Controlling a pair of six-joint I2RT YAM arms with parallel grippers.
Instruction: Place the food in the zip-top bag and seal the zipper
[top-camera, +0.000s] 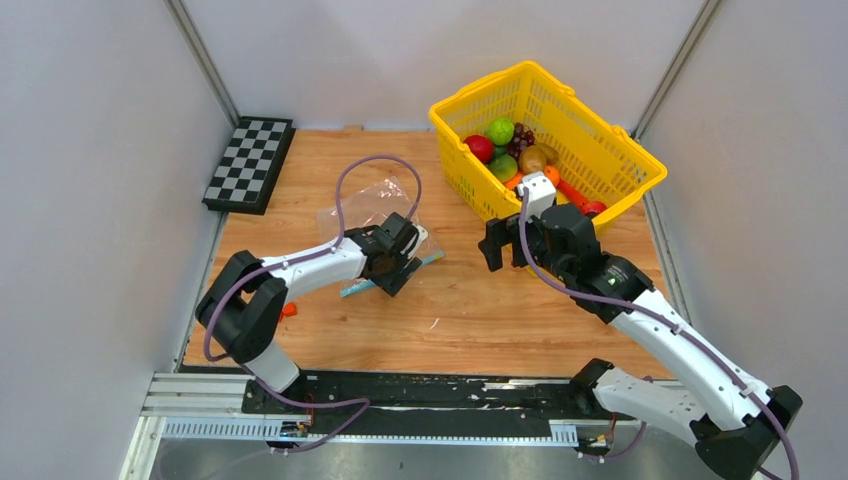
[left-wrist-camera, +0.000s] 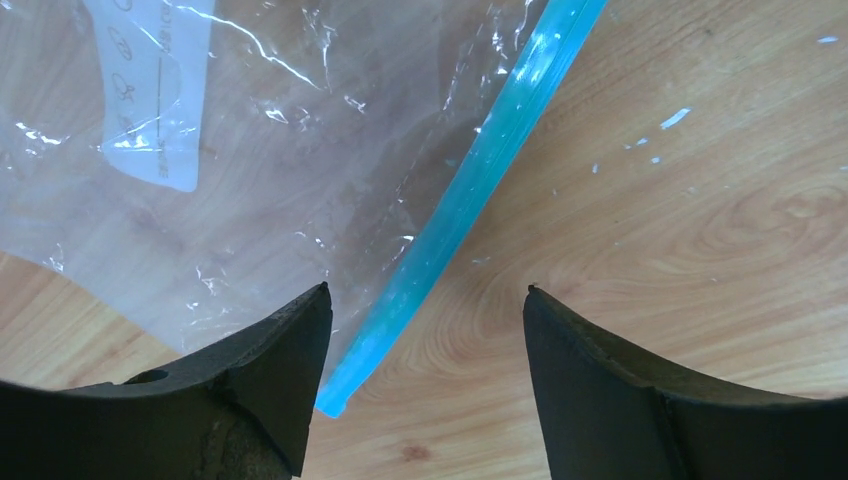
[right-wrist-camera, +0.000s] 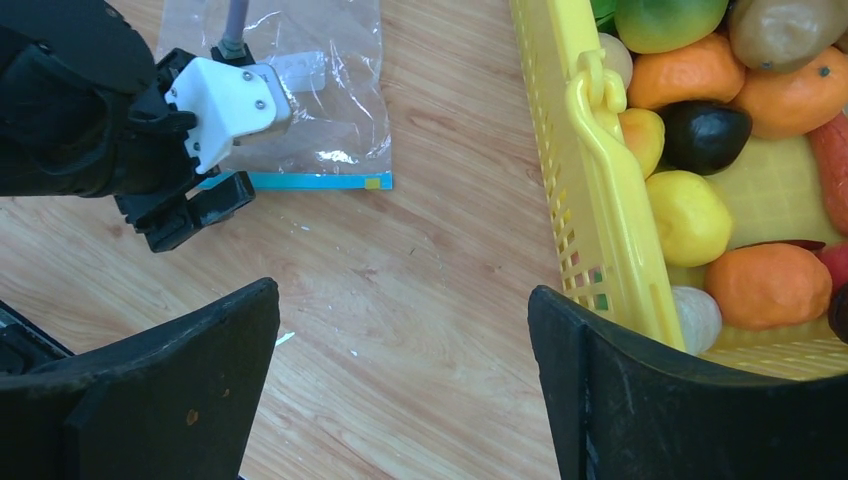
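The clear zip top bag (left-wrist-camera: 250, 160) lies flat on the table with its blue zipper strip (left-wrist-camera: 450, 220) running diagonally between the fingers of my left gripper in the left wrist view. That gripper is part open, just over the zipper's end, with no sign of a grip. My right gripper stands open and empty over bare table beside the yellow basket (right-wrist-camera: 545, 150). The basket holds food: a lemon (right-wrist-camera: 688, 220), oranges (right-wrist-camera: 767, 288), an avocado (right-wrist-camera: 705, 135), red items and more fruit. The top view shows the left arm covering part of the bag.
A black-and-white board (top-camera: 249, 160) lies at the back left, and small red pieces (top-camera: 289, 310) near the front left. The middle front of the table (top-camera: 470, 330) is clear.
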